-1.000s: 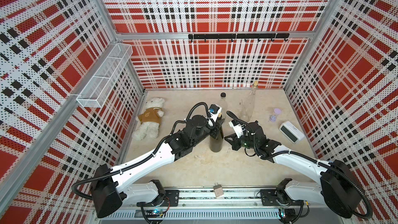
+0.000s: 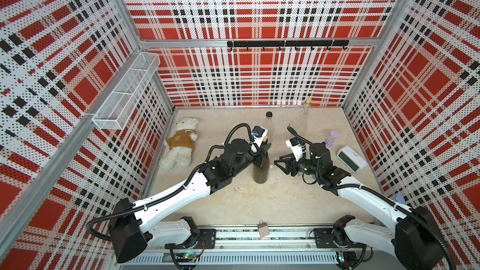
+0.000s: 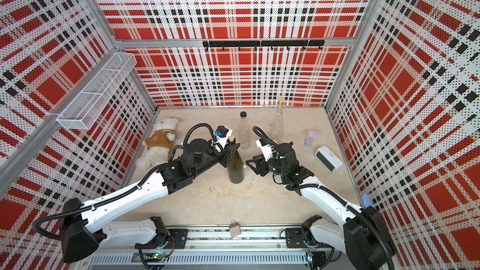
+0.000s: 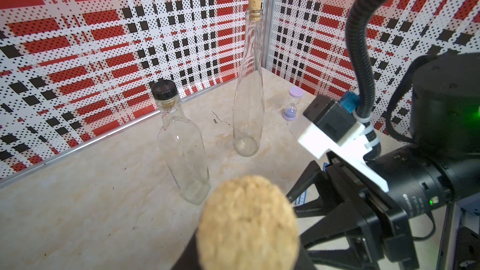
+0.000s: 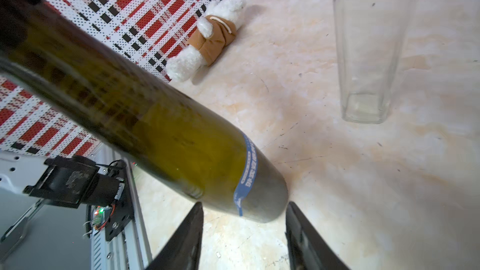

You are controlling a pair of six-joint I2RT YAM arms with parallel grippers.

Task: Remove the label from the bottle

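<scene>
A green wine bottle (image 2: 260, 174) (image 3: 236, 172) (image 5: 165, 135) stands at the table's middle. My left gripper (image 2: 261, 151) is shut on its neck, with the cork (image 4: 247, 222) close below the left wrist camera. Low on the bottle, a blue label strip (image 5: 245, 175) shows in the right wrist view. My right gripper (image 2: 280, 164) stands open just right of the bottle, its fingers apart from it with nothing seen between them.
A clear capped bottle (image 4: 182, 155) and a tall corked bottle (image 4: 248, 110) stand behind. An hourglass (image 2: 332, 138) and white device (image 2: 351, 158) are at the right, a teddy bear (image 2: 179, 145) at the left. The front table is mostly clear.
My right gripper has moved to the right and upward, back from the bottle. The left arm and the bottle show no visible change.
</scene>
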